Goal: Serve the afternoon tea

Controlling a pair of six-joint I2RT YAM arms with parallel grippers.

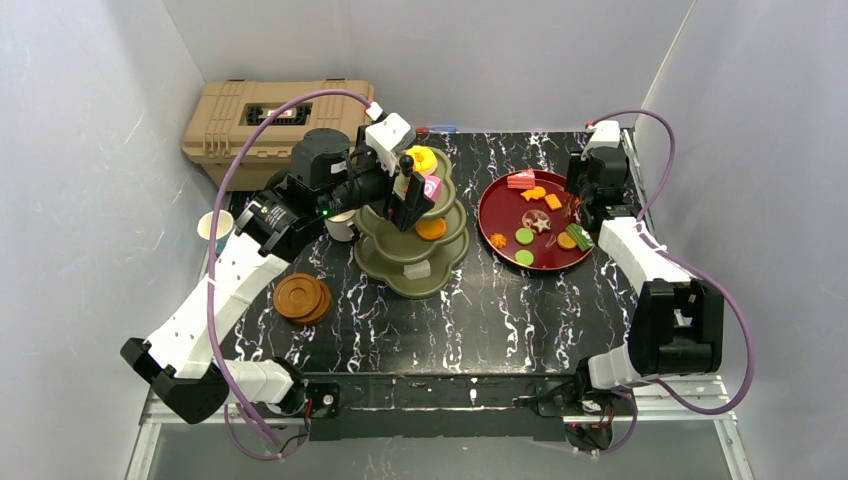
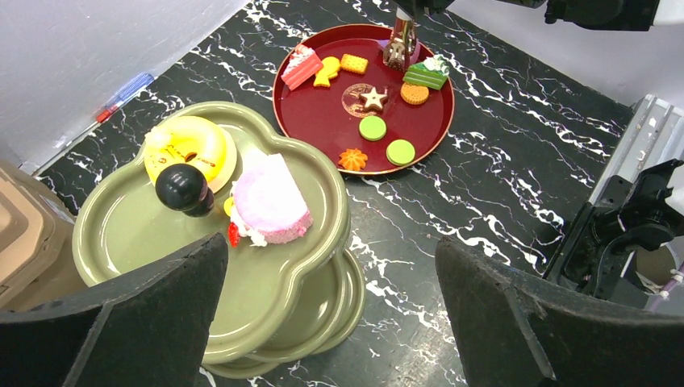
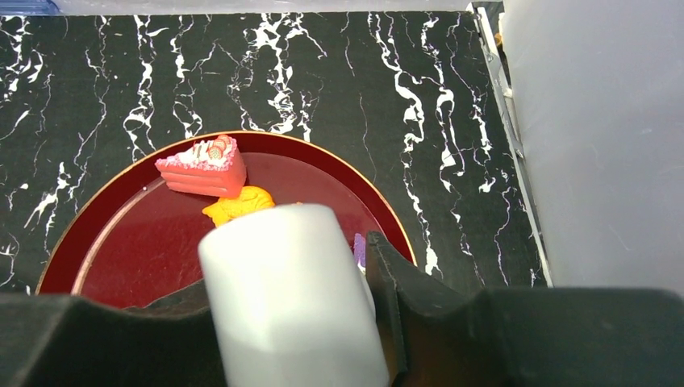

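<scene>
My left gripper [image 1: 407, 196] stands open above the top tier of the green tiered stand [image 2: 121, 242], nothing between its fingers. On that tier are a yellow doughnut [image 2: 211, 149], a dark round-topped knob [image 2: 182, 187] and a pink cake slice [image 2: 270, 201]. Over the right side of the red tray [image 1: 500, 215], my right gripper [image 1: 576, 176] is closed around a white-ended tool [image 3: 290, 282], apparently tongs. The tool's brownish tips [image 2: 397, 53] reach down at a purple piece [image 2: 415, 53]; whether they grip it cannot be told.
Also on the tray are a red cake slice [image 2: 302, 66], a green cake slice [image 2: 427, 72], a star biscuit [image 2: 373, 99] and several small sweets. Brown coasters [image 1: 300, 299], cups [image 1: 341, 228] and a tan case [image 1: 225, 115] are at the left. The front middle of the table is clear.
</scene>
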